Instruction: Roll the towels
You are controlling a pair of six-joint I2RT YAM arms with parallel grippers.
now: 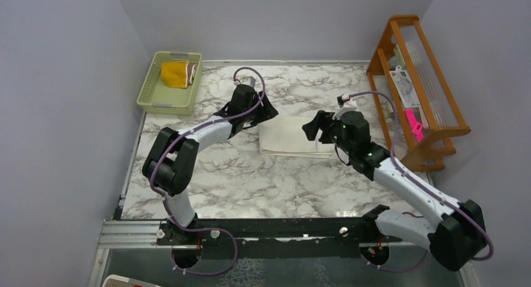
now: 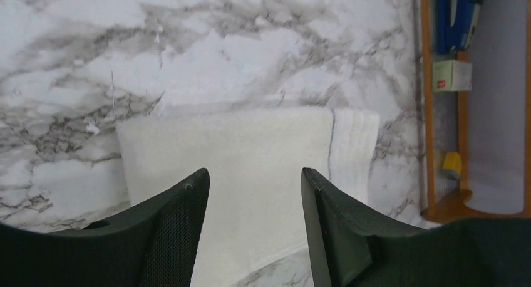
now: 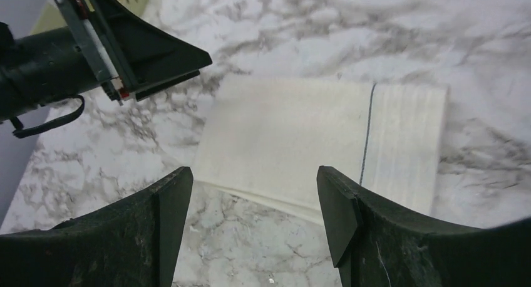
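A white towel with a thin dark stripe near its right end (image 1: 288,136) lies folded flat in the middle of the marble table, its lower layer showing along the front edge. My left gripper (image 1: 267,114) hangs over the towel's back left corner, fingers apart with nothing between them in its wrist view. My right gripper (image 1: 316,127) is over the towel's right part, open and empty; in the right wrist view the whole top of the towel (image 3: 282,130) shows beyond its fingers.
A green basket (image 1: 144,93) holding a yellow cloth sits at the back left. A wooden rack (image 1: 457,129) with small items stands along the right side. The front and left of the marble table (image 1: 188,187) are clear.
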